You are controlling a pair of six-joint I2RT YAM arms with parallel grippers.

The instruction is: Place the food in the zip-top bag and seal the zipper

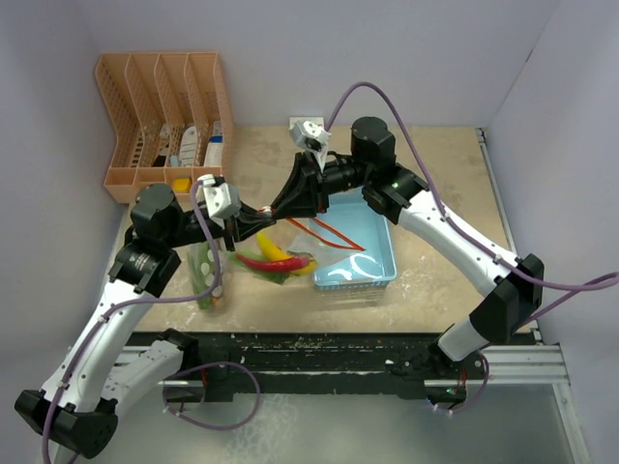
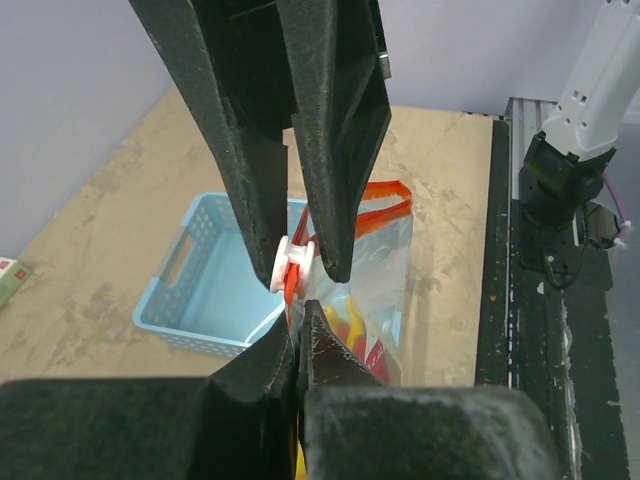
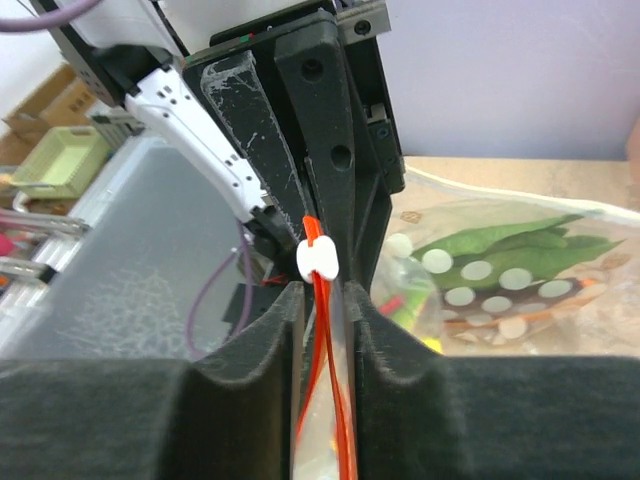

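A clear zip top bag [image 2: 385,255] with an orange-red zipper strip [image 1: 334,234] hangs between both grippers. Red and yellow vegetables [image 2: 352,330] show through its film; from above, a red pepper [image 1: 276,263] lies beside a yellow one [image 1: 271,248]. My left gripper is shut on the bag's thin zipper end, just below the white slider [image 2: 293,264]. Around that slider my right gripper stands part open, one finger close against it and the other apart. The right wrist view has the orange strip running down through the gap between the right fingers.
A blue basket [image 1: 395,271] stands beneath the right arm. At the left lies a clear pack of green vegetables [image 1: 205,275]. An orange compartment rack [image 1: 121,174] occupies the back left corner. Bare tabletop [image 1: 445,280] stretches to the right.
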